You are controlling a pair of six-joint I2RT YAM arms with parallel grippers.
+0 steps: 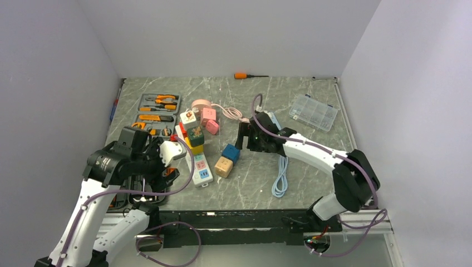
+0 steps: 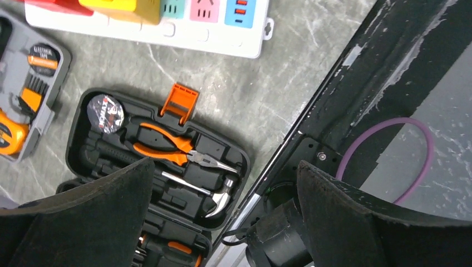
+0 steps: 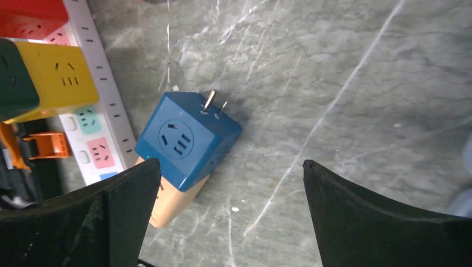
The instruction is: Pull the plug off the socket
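A white power strip (image 1: pixel 201 169) lies left of centre, with red, yellow (image 3: pixel 61 78) and dark green plug cubes seated along it. Off the strip, a blue plug cube (image 3: pixel 181 133) lies against a tan one (image 1: pixel 224 167), its two metal prongs bare. My right gripper is open above the table, to the right of the blue cube, nothing between its fingers. Over the toolbox at the left, my left gripper also stands open and empty. The strip's end (image 2: pixel 239 28) shows at the top of the left wrist view.
A black toolbox (image 2: pixel 89 111) with pliers and a hammer lies below the left gripper. Coiled blue cord (image 1: pixel 280 183) and a clear divided box (image 1: pixel 314 111) are on the right. Pink plug cubes (image 1: pixel 208 115) sit behind the strip. The table's centre back is free except for an orange screwdriver.
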